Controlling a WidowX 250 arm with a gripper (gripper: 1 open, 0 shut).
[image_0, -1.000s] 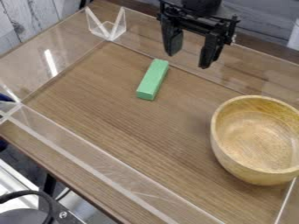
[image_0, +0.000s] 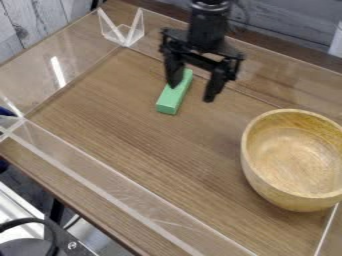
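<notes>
My gripper (image_0: 197, 70), dark and motion-blurred, hangs at the top centre of the camera view with its fingers open and spread. A green block (image_0: 173, 93) lies on the wooden table just below and left of it, beneath the left finger's side. Whether the fingers touch the block cannot be told; nothing shows held between them.
A large tan bowl (image_0: 287, 160) fills the right side. A clear plastic container (image_0: 122, 28) stands at the upper left. A dark curved object (image_0: 30, 245) is at the bottom-left corner. The left and lower middle of the table (image_0: 107, 170) are clear.
My gripper has moved left and somewhat down in the view, closer to the green block. The block lies where it was.
</notes>
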